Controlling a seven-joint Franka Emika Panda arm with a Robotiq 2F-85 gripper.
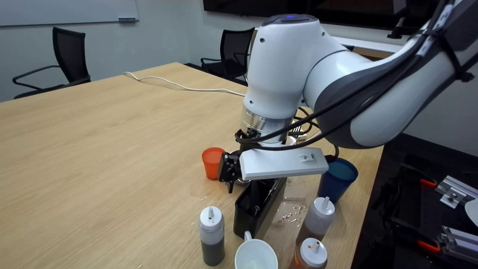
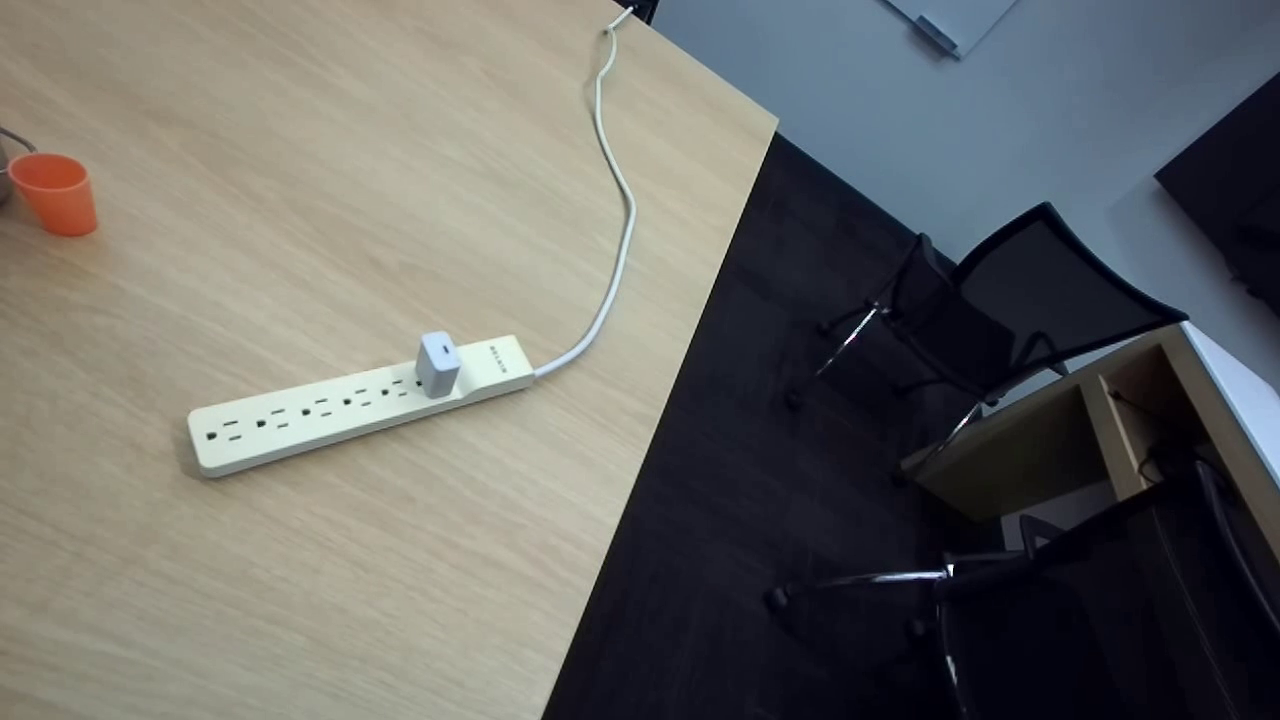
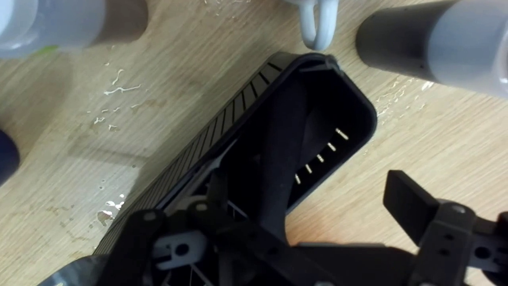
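Observation:
My gripper stands open low over the long black utensil holder (image 3: 362, 114). One of its fingers (image 3: 219, 186) is over the holder's interior, while the other finger (image 3: 409, 202) is outside its wall, above bare wood. Between them a dark handle (image 3: 281, 143) leans along the inside of the holder; whether it touches a finger, I cannot tell. In exterior view 1 the arm's white box covers much of the black holder (image 1: 244, 228). Exterior view 2 shows neither holder nor gripper.
Around the holder stand a white mug (image 1: 255, 257), several squeeze bottles such as the dark-filled one (image 1: 212, 237), a blue cup (image 1: 336, 179) and an orange cup (image 1: 211, 163). Wet spots (image 1: 291, 215) mark the table. A power strip (image 2: 360, 408) lies farther off. The table's left side is free.

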